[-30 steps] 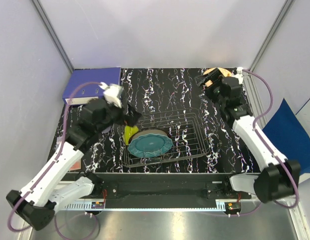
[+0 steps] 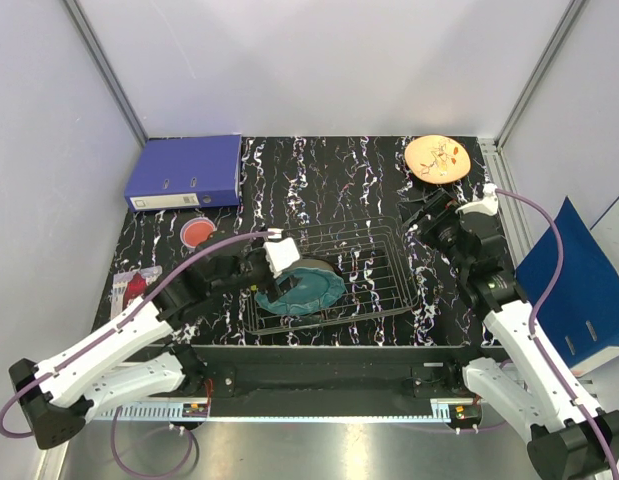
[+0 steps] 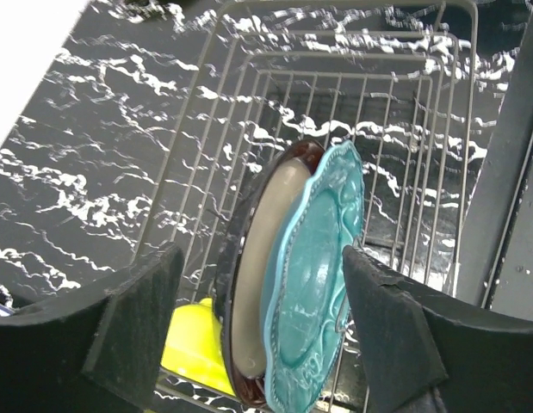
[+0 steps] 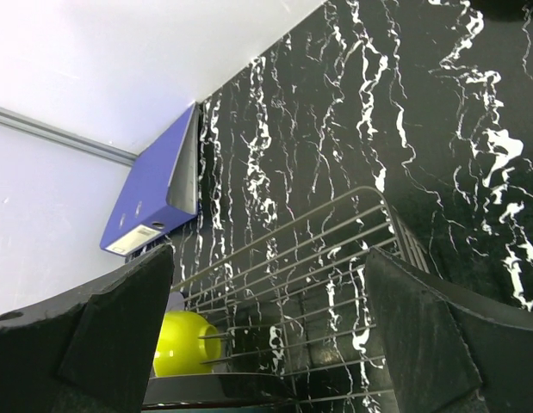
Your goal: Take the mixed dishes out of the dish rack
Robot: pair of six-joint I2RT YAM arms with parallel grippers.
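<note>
The wire dish rack (image 2: 384, 290) holds a teal scalloped plate (image 2: 314, 292), standing on edge. Right behind it in the left wrist view is a brown-rimmed beige plate (image 3: 270, 232), with a yellow cup (image 3: 195, 344) low beside them. My left gripper is open, its fingers on either side of the two plates; a gap shows by the left finger (image 3: 141, 305), while contact at the right one is hard to judge. Beyond the rack's back right corner, my right gripper (image 2: 409, 212) is open and empty.
A blue binder (image 2: 184, 172) lies at the back left, near a small red round dish (image 2: 197, 232). At the back right sits a peach patterned plate (image 2: 437, 160). A blue folder (image 2: 579, 290) leans at the right wall. The back middle counter is clear.
My left gripper has come down and toward the front, from behind the rack to around the plates. My right arm has moved slightly toward the front. The plates look unmoved.
</note>
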